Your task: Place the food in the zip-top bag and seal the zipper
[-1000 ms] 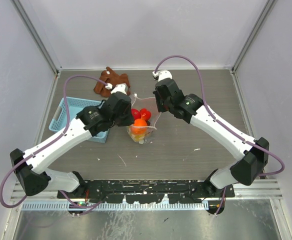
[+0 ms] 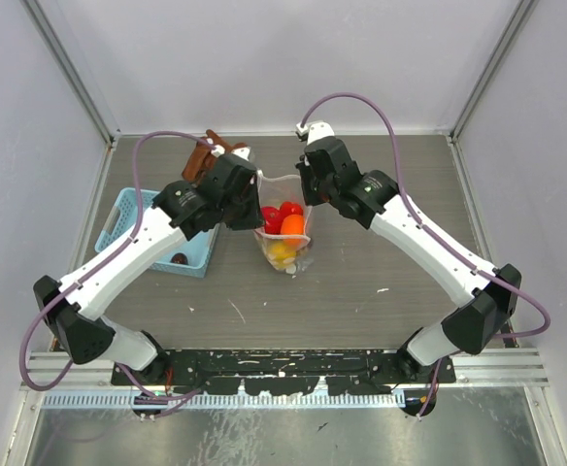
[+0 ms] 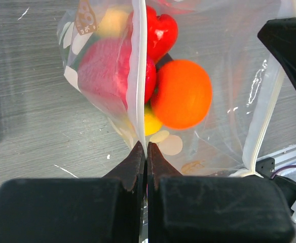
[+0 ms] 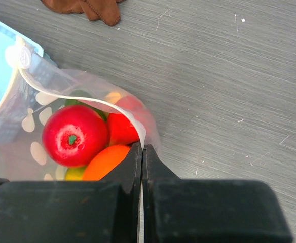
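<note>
Between my two grippers a clear zip top bag [image 2: 303,250] hangs with its mouth spread open. Red food [image 2: 273,219], an orange piece [image 2: 292,228] and a yellow piece [image 2: 282,253] lie inside it. My left gripper is shut on one edge of the bag's rim; the thin plastic runs down between its fingers. The opposite rim is pinched by my right gripper, also shut. In the right wrist view a red tomato-like piece [image 4: 75,135] with a green stem mark lies beside an orange one [image 4: 106,162].
A blue basket [image 2: 195,254] stands at the left, partly behind the left arm, with a small dark round item [image 2: 179,258] in it. Brown cloth [image 2: 204,155] lies behind. The table's right side [image 2: 410,272] is clear.
From about a second ago, the bag with its food has swung right. My right gripper has shifted slightly up. Over the full second, the left arm has moved rightward.
</note>
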